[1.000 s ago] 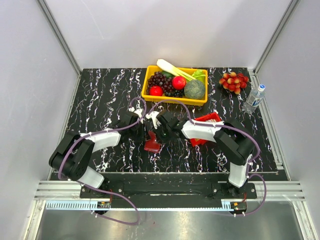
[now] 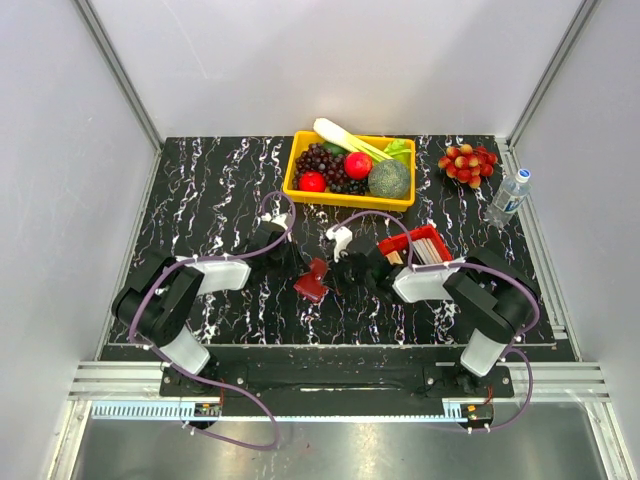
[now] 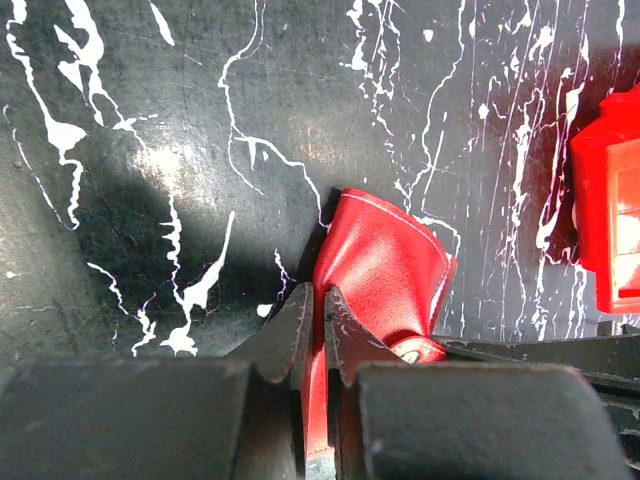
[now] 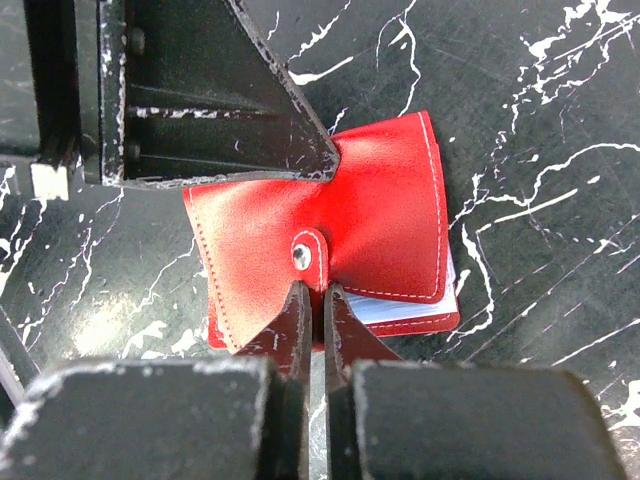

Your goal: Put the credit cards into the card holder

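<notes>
A red leather card holder [image 2: 310, 288] lies between my two grippers in the top view. My left gripper is shut on one edge of it. At the holder's snap strap [image 4: 312, 252], my right gripper is shut, with the thin strap end running between its fingertips. A pale card edge [image 4: 385, 308] peeks out from under the holder's flap. Other cards [image 2: 430, 248] stand in the red box [image 2: 449, 251] behind the right arm, partly covered by it.
A yellow crate [image 2: 365, 199] of fruit and vegetables sits at the back. Red fruit [image 2: 467, 164] and a water bottle [image 2: 507, 198] are at the back right. The left part of the black marbled table [image 2: 190, 215] is clear.
My right gripper has shifted to the right, away from the left one. The card holder has slid slightly right and turned, and the left gripper has edged right with it.
</notes>
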